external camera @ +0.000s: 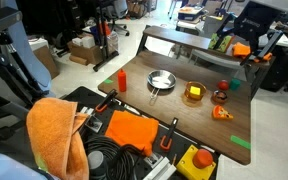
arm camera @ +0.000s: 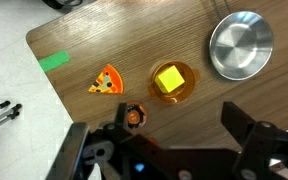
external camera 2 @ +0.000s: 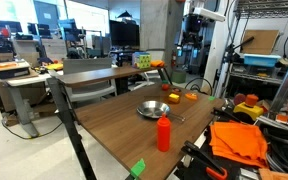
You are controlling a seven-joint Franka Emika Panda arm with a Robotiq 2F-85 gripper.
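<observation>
My gripper is open above the table, its dark fingers wide apart and nothing held between them. Below it, a yellow block [arm camera: 169, 78] sits inside a round brown bowl [arm camera: 189, 90]. A silver pan [arm camera: 241, 45] lies to the bowl's right in the wrist view, its handle toward the upper edge. On the other side is a toy pizza slice [arm camera: 108, 80], flat on the wood. A small dark round item with an orange middle [arm camera: 135, 115] lies near the left finger. In exterior view 1, a red bottle [external camera: 122, 80] stands upright at the table's left end.
The wooden table [external camera: 184, 124] has clear space in front of the bowl. A raised shelf [external camera: 194, 40] runs along its back. Clamps [external camera: 168, 135], an orange cloth [external camera: 132, 131] and black cables [external camera: 119, 158] crowd the near side.
</observation>
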